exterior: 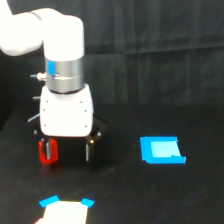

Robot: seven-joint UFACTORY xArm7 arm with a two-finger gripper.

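A small red block (52, 151) sits on the dark table at the left. Over the table hangs the white gripper (67, 152), open, its two thin fingers spread apart. The left finger overlaps the red block in this view; whether it touches the block I cannot tell. The right finger (88, 151) stands to the right of the block, with dark table showing between.
A white square with a blue tape border (163, 150) lies on the table at the right. At the lower left, a pale surface (65, 212) with blue tape corners shows at the frame's edge. The table between them is clear.
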